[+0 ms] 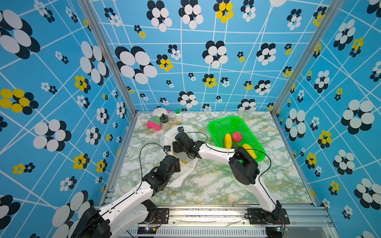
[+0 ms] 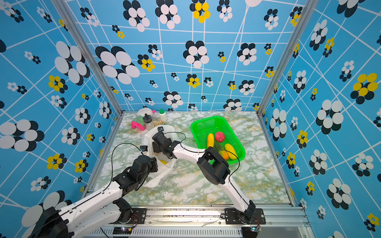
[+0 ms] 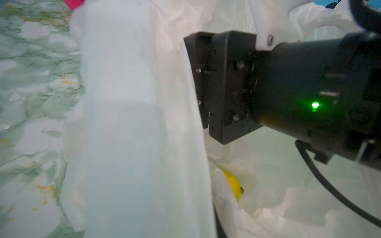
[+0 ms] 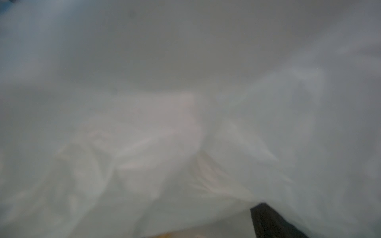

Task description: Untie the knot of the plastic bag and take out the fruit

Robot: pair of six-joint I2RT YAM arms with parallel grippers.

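The white plastic bag (image 1: pixel 182 174) lies crumpled and opened out at the middle left, with a yellow fruit (image 3: pixel 232 184) partly hidden inside. My left gripper (image 1: pixel 174 158) is at the bag's near-left side; its fingers are hidden behind plastic in its wrist view, so its fingers cannot be seen. My right gripper (image 1: pixel 176 144) is down in the bag's upper part, white plastic filling its wrist view, with one dark fingertip (image 4: pixel 266 218) at the lower edge; whether it holds plastic is unclear.
A green basket (image 1: pixel 218 123) at the right holds yellow fruit, a pink fruit and others. At the back left are a pink object (image 1: pixel 152 126), a dark-capped bottle (image 1: pixel 164 123) and a green-lidded bottle (image 1: pixel 178 115). The front right of the table is clear.
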